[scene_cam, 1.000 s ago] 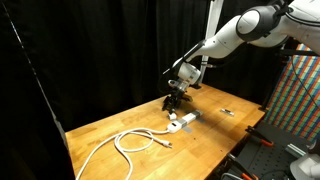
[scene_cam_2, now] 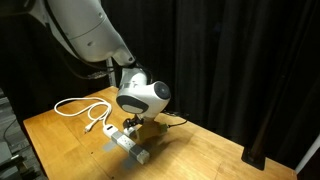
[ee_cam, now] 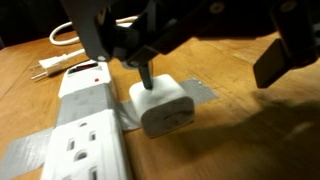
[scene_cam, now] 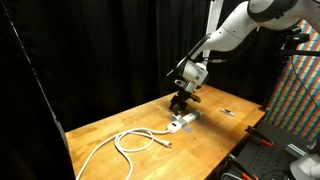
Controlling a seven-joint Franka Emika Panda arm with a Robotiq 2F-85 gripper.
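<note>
A white power strip (ee_cam: pixel 88 125) with outlets runs along the left of the wrist view, with grey tape across it. Beside it stands a small white block like a plug adapter (ee_cam: pixel 162 105), its rounded face toward the camera. My gripper is open, its dark fingers (ee_cam: pixel 287 55) spread wide. The left one is close above the block, and a thin dark piece reaches the block's top; whether they touch cannot be told. In the second exterior view, the strip (scene_cam_2: pixel 124 144) lies on the table just in front of the gripper, which is partly hidden by the arm.
A white cord (scene_cam: pixel 125 142) with a plug loops over the table left of the strip. Small items (scene_cam: pixel 227 112) lie to the right. Black curtains stand behind the table (scene_cam: pixel 120 128), and a small dark object (scene_cam_2: pixel 253 158) rests at its far edge. Much of the tabletop is bare.
The arm's wrist has shifted slightly to the right in the first exterior view and turned a little. The strip and its cord look unmoved.
</note>
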